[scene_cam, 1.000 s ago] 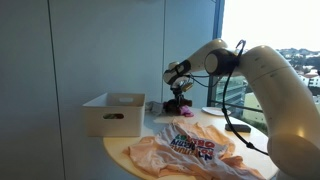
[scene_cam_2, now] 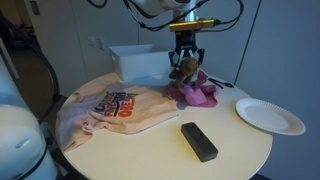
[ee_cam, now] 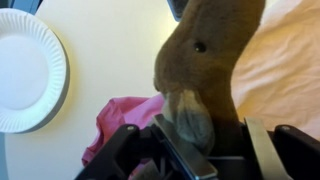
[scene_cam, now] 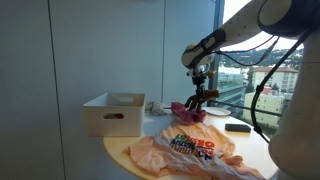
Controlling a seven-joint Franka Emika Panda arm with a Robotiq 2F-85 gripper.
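A brown plush toy (ee_cam: 205, 50) with a dark eye and a pale muzzle fills the middle of the wrist view. Its lower part lies between the fingers of my gripper, but whether they press on it is hard to tell. In exterior view 2 the gripper (scene_cam_2: 187, 58) points down around the toy (scene_cam_2: 189, 68), above a crumpled pink cloth (scene_cam_2: 200, 95). Exterior view 1 shows my gripper (scene_cam: 199, 95) just over this cloth (scene_cam: 187, 114), behind an orange shirt (scene_cam: 185, 150) with coloured lettering spread on the table.
An open white bin (scene_cam: 115, 117) stands at the left of the table in exterior view 1. A white paper plate (scene_cam_2: 270, 116) and a black oblong object (scene_cam_2: 199, 142) lie to the right in exterior view 2. Between them the table (scene_cam_2: 235, 145) is bare.
The gripper has come from the back of the table toward the window side and the shirt, the brown toy moving along with it. The pink cloth has shifted too, now lying bunched beside the shirt.
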